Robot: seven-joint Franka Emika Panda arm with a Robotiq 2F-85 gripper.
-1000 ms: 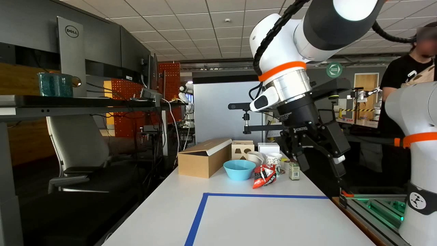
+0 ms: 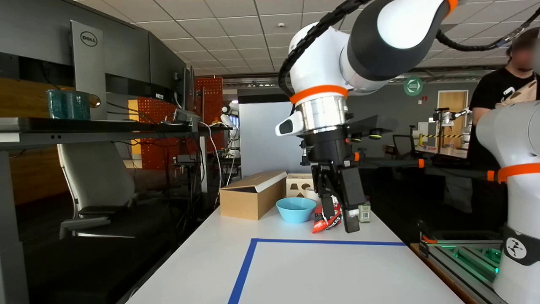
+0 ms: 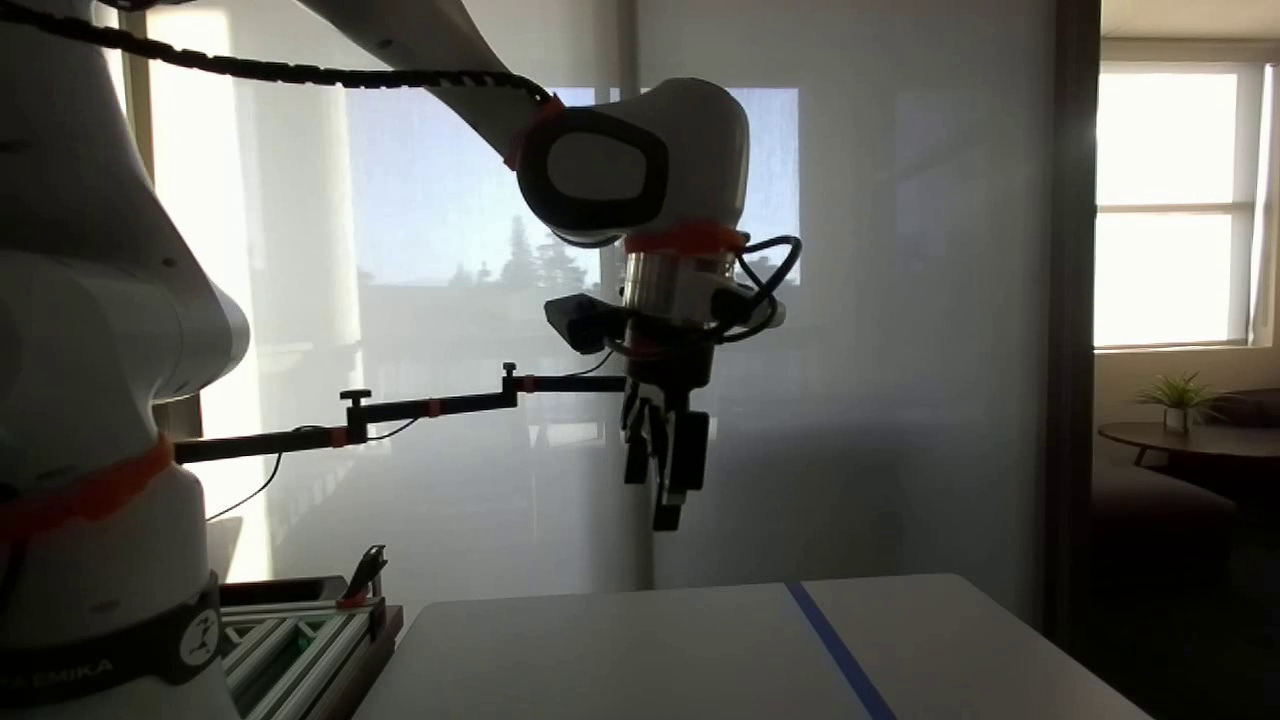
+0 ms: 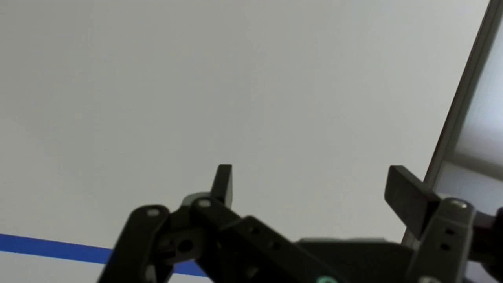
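My gripper is open in the wrist view, its two fingers wide apart and only bare white table below them. In exterior view 1 the gripper (image 2: 340, 223) hangs above the table, in front of a red snack bag (image 2: 326, 217) and partly covering it from the camera. Exterior view 2 has the gripper (image 3: 668, 498) dark against the bright screen, well clear of the table (image 3: 576, 648), with nothing hanging from it.
At the table's far end stand a cardboard box (image 2: 246, 202), a blue bowl (image 2: 295, 210), a wooden shape box (image 2: 298, 183) and a small carton (image 2: 364, 213). Blue tape (image 2: 324, 241) marks off an empty area of the tabletop. A metal frame (image 2: 465, 261) runs along the right edge.
The arm and gripper have swung left in exterior view 1, and the gripper now points more nearly straight down. It now covers several items at the back. The table objects have not visibly moved.
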